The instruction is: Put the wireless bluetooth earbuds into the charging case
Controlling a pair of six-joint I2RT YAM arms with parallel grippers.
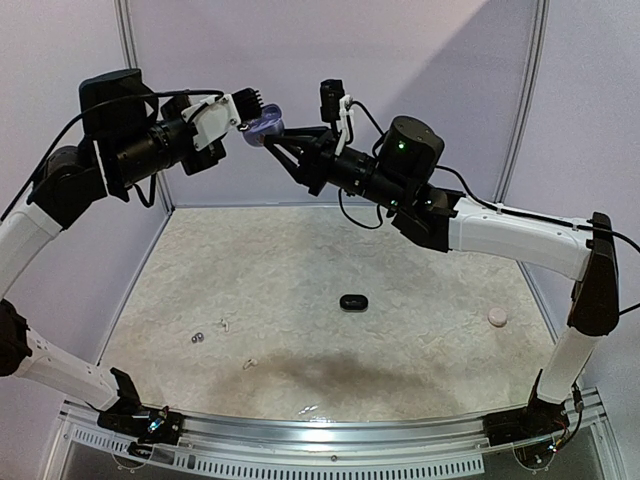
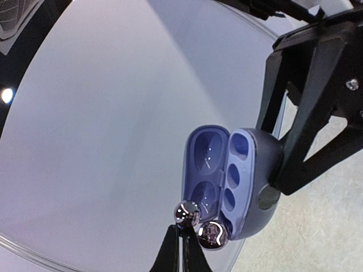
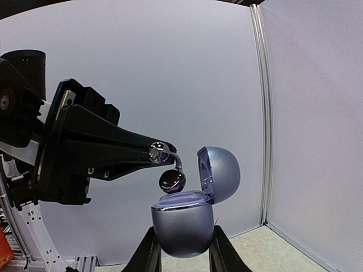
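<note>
A lilac charging case (image 1: 262, 124) (image 2: 258, 181) (image 3: 182, 226), lid hinged open, is held in the air by my right gripper (image 1: 274, 140), whose fingers are on its body. Its compartments face my left gripper (image 1: 242, 118). That gripper is shut at the tip of a shiny earbud (image 2: 211, 233) with a stem and two rounded ends; in the right wrist view the earbud (image 3: 172, 180) is just above the case's body, and in the left wrist view it overlaps the lower part of the compartments. Whether it touches the case is unclear.
Below on the table (image 1: 260, 280) lie a black oval case (image 1: 353, 302), a pale round lid-like object (image 1: 497, 316) and several small earbud-like pieces (image 1: 198, 337). Walls enclose the sides and back; most of the tabletop is clear.
</note>
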